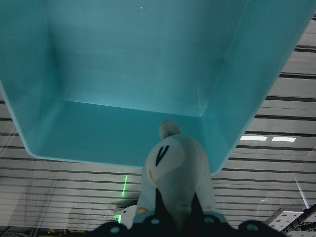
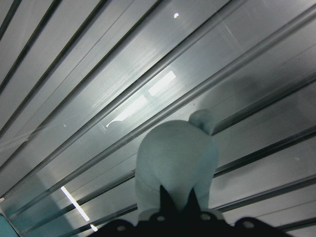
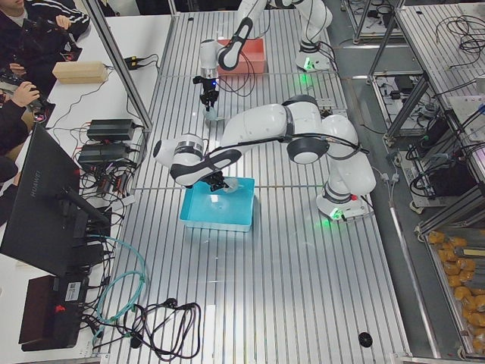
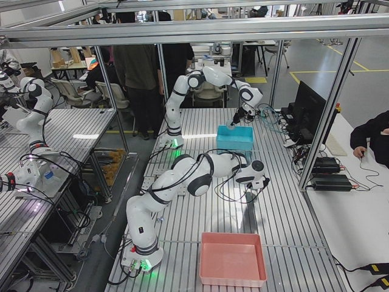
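My left gripper is shut on a pale plush toy (image 1: 173,168), held over the blue tray (image 1: 148,54) near its rim; the toy has a dark stitched mark and a small tab. In the camera left view this gripper (image 3: 216,183) is above the tray's back part. My right gripper is shut on another pale plush toy (image 2: 175,153), held over the bare slatted table; in the camera left view it (image 3: 209,104) is farther back, in front of the pink tray (image 4: 232,255).
A monitor (image 3: 45,205), black power boxes and cables line the left side of the camera left view. Loose cables (image 3: 163,326) lie at the table's near left. The table around the blue tray is otherwise mostly clear.
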